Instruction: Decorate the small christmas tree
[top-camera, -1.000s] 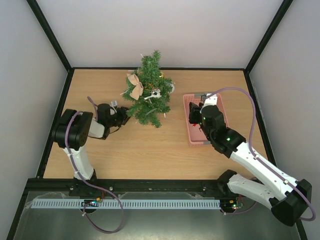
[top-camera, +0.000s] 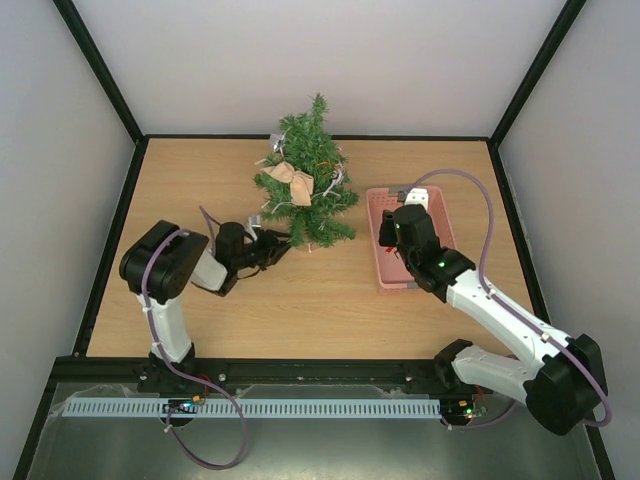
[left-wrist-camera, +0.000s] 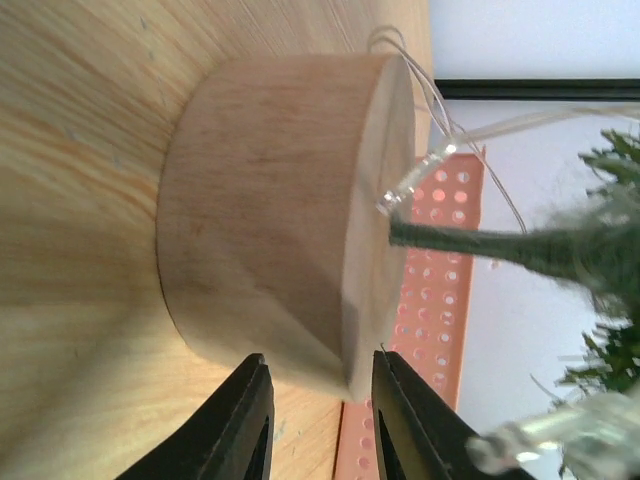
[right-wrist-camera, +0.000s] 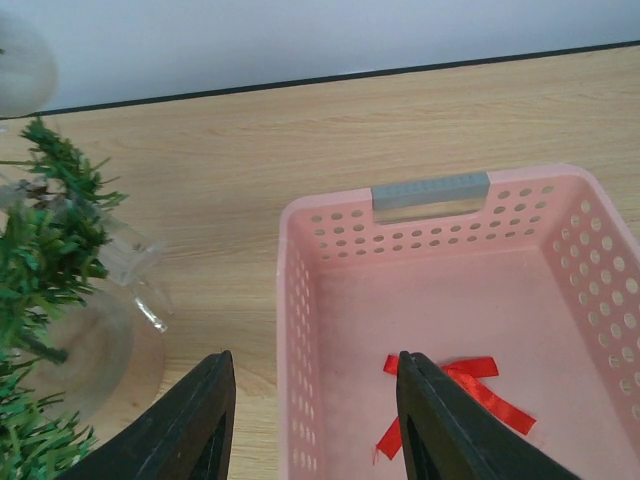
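Note:
The small green tree (top-camera: 315, 160) stands on the table, carrying a beige bow (top-camera: 292, 181) and other small ornaments. In the left wrist view its round wooden base (left-wrist-camera: 260, 210) fills the middle, its trunk (left-wrist-camera: 460, 240) behind. My left gripper is low at the base's near side, fingers slightly apart; what they may hold is hidden. My right gripper hangs open above the pink basket (right-wrist-camera: 420, 310), where red ribbons (right-wrist-camera: 480, 390) lie.
The basket stands right of the tree. Bare wood (top-camera: 320, 320) lies along the front and left of the table. Walls bound the back and sides.
My left gripper has moved rightward toward the tree's foot. The tree has shifted slightly right and turned, bringing its bow more to the front. The right arm has shifted slightly.

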